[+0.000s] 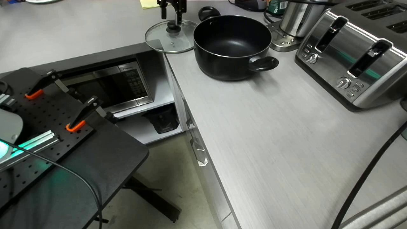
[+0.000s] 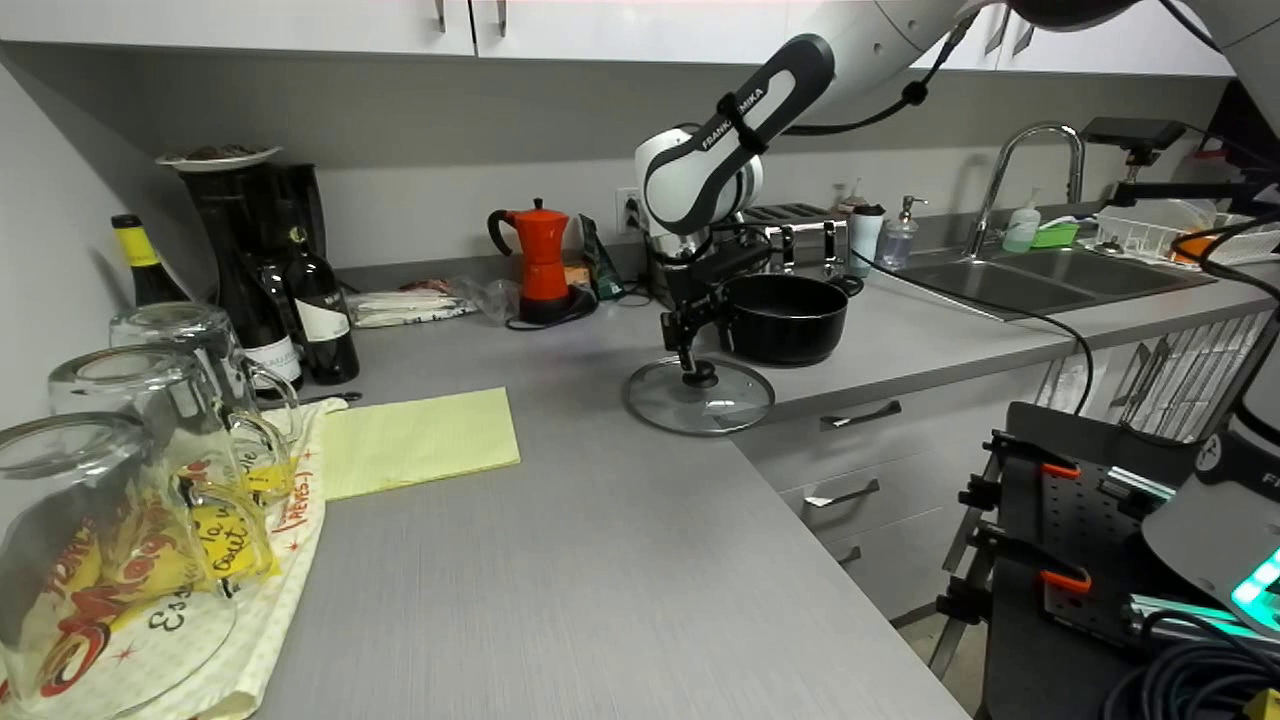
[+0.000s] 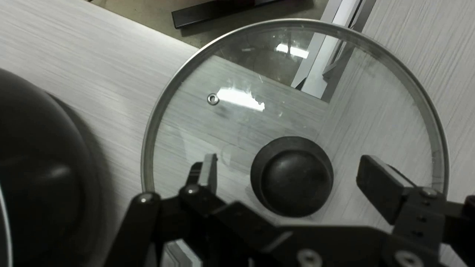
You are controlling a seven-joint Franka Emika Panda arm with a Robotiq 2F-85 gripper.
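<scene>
A round glass lid (image 1: 164, 40) with a metal rim lies on the counter's inner corner, part of it reaching past the edge. Its black knob (image 3: 294, 176) points up. In the wrist view my gripper is open, one finger to each side of the knob with gaps between. From the second exterior view, the gripper (image 2: 686, 342) is low over the lid (image 2: 678, 408), close by the knob. Beside the lid stands a black two-handled pot (image 1: 231, 45), uncovered, its visible inside empty.
A steel toaster (image 1: 355, 57) stands beyond the pot. A red moka pot (image 2: 543, 258) and a yellow lined notepad (image 2: 414, 442) are elsewhere on the counter, with several glass mugs (image 2: 108, 528) at the left. Bare counter (image 1: 267, 152) stretches out in front of the pot.
</scene>
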